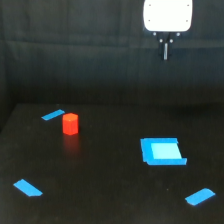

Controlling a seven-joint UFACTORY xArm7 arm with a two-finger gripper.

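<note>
A small red block (70,124) with a hexagonal-looking outline stands on the dark table at the left. Right of the middle, blue tape frames a pale, light-blue square (165,151) lying flat on the table. High at the top right hangs my gripper (165,57), below a white body (168,15) cut off by the frame's upper edge. It is well above and apart from both the block and the square. Only a thin dark shape shows at its tip, too small to tell the state of the fingers.
Strips of blue tape lie at the back left (53,115), front left (27,187) and front right (200,197). A dark curtain (80,55) closes off the back. The middle of the table is bare.
</note>
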